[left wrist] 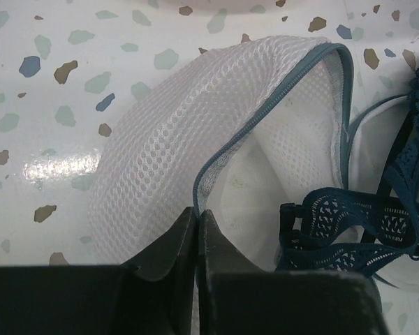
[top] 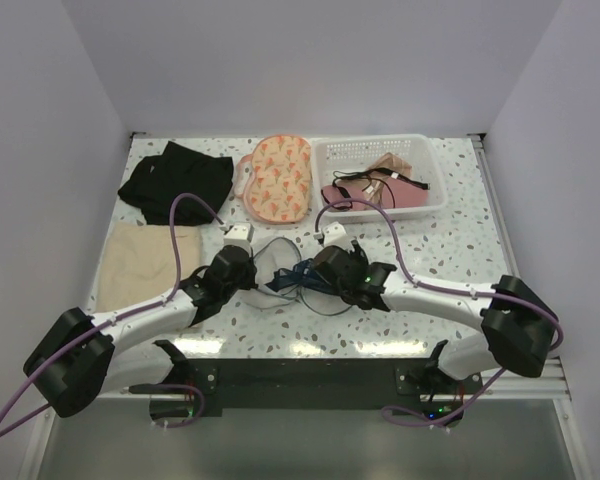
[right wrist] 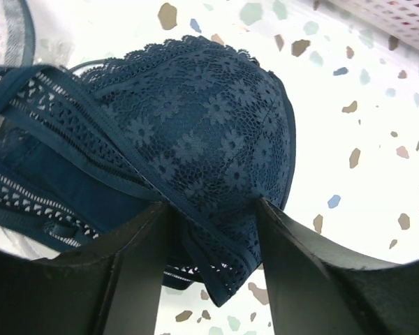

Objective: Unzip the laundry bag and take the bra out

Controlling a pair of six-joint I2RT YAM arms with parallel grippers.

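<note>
The white mesh laundry bag (left wrist: 160,146) lies unzipped on the speckled table, its mouth edged with blue-grey trim. My left gripper is shut on this trimmed edge, which runs up from between its fingertips. A dark blue lace bra (top: 298,274) lies partly inside the bag's mouth and stretches to the right; its strap and hook end (left wrist: 335,223) show in the left wrist view. Over the bra's right-hand lace cup (right wrist: 202,118), my right gripper stands part open, with folded dark blue fabric between its fingers. The top view hides those fingertips behind the arm.
A white basket (top: 380,212) holding pink items and dark straps stands at the back right. Behind the bag is an orange patterned piece (top: 280,180); black cloth (top: 180,183) and beige cloth (top: 145,265) lie left. Table on the right is otherwise clear.
</note>
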